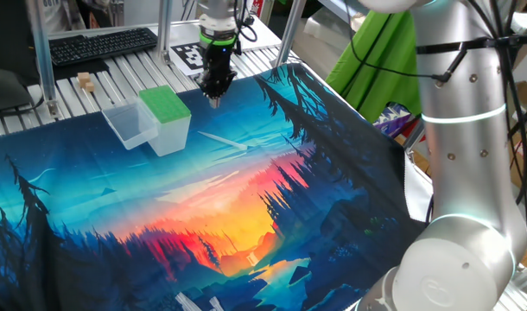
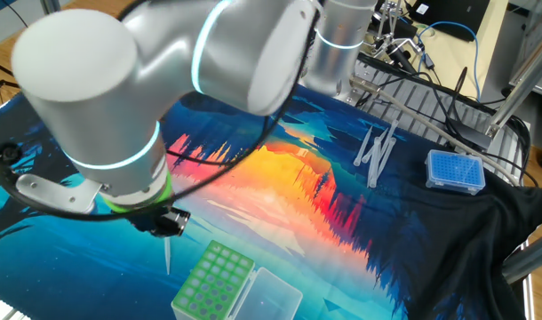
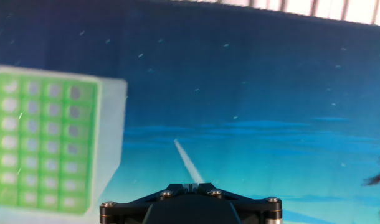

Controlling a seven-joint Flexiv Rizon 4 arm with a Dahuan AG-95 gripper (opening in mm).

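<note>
My gripper hangs above the cloth, fingers together and nothing clearly between them. Just ahead of the fingertips in the wrist view runs a pale tapered sliver (image 3: 187,158). This sliver (image 1: 224,141) also shows on the blue cloth in exterior view 1; whether it is a loose tip or part of the print, I cannot tell. To the left of the gripper is a box with a green gridded rack (image 3: 43,143). Its clear lid (image 1: 131,125) stands open on the far side from the gripper.
Several clear pipette tips (image 2: 376,158) lie across the cloth from the box. A closed box with a blue rack (image 2: 455,169) sits near that end. Behind the cloth, wooden blocks (image 1: 85,82) and a keyboard (image 1: 104,47) rest on rails. Mid-cloth is largely free.
</note>
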